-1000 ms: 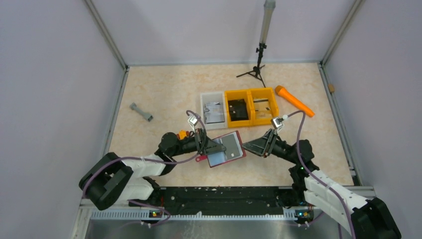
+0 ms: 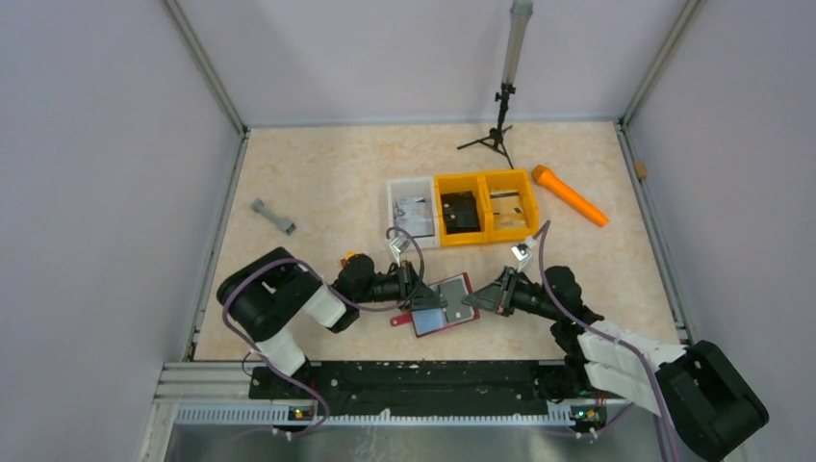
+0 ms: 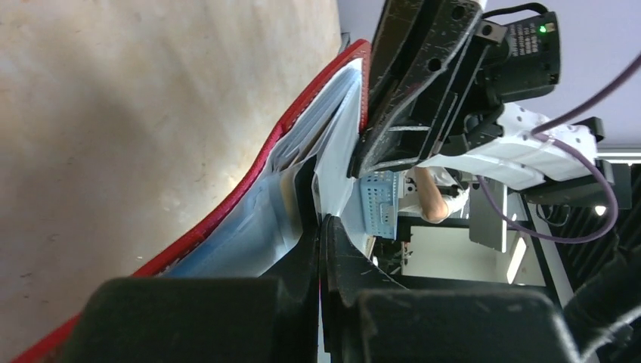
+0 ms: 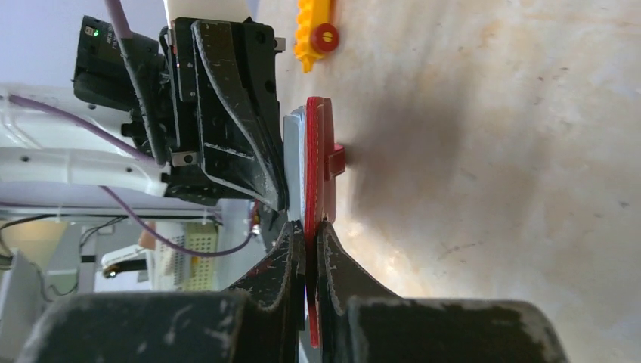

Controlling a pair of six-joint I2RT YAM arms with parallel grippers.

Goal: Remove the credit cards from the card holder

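A red card holder (image 2: 423,327) with clear sleeves and cards is held between both grippers near the table's front middle. In the left wrist view its red edge (image 3: 249,170) and layered sleeves (image 3: 295,189) show, with my left gripper shut on the sleeves. In the right wrist view the holder (image 4: 321,144) is seen edge-on, standing between the fingers of my right gripper, which is shut on it.
White (image 2: 392,212) and yellow (image 2: 486,188) trays sit behind the holder. An orange microphone (image 2: 573,197), a grey tool (image 2: 274,217) and a small tripod (image 2: 497,137) stand or lie around. A yellow toy (image 4: 314,34) is near the left arm.
Both arms and the holder have shifted slightly: the holder toward the right and front, the left arm rightward, the right gripper leftward onto the holder's right edge.
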